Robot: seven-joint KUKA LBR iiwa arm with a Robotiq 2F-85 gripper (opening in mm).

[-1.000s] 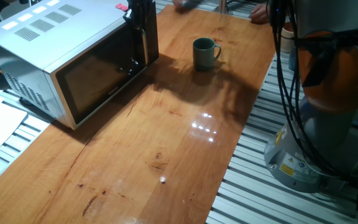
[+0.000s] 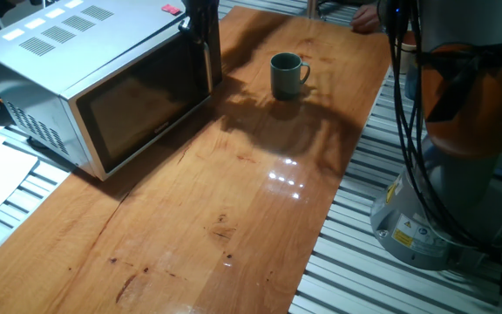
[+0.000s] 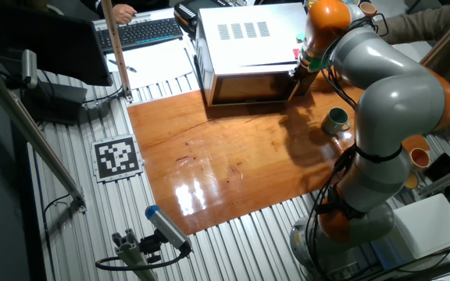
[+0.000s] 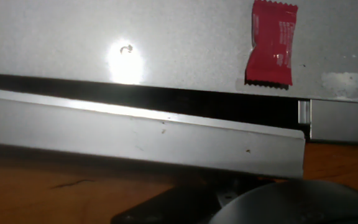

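A silver microwave point(image 2: 85, 39) stands on the wooden table, its dark-windowed door point(image 2: 142, 109) slightly ajar. In the wrist view, a dark wedge-shaped gap lies between the microwave's top point(image 4: 166, 37) and the door's upper edge point(image 4: 142, 127), widest towards the right. My gripper point(image 2: 192, 33) is at the handle side of the door, near its upper corner. Only dark and grey parts of it show low in the wrist view; its fingertips and any contact with the door are hidden, so its state cannot be made out.
A red wrapped sweet point(image 4: 272, 46) lies on top of the microwave near the front edge. The green mug point(image 2: 286, 78) stands on the table point(image 2: 181, 235) to the right of the door. The near part of the table is clear. A person's hand point(image 2: 366, 19) rests at the far edge.
The microwave door has come slightly away from the body on its handle side, and my gripper has shifted a little with it. The reflections in the window have changed. The mug stays put.
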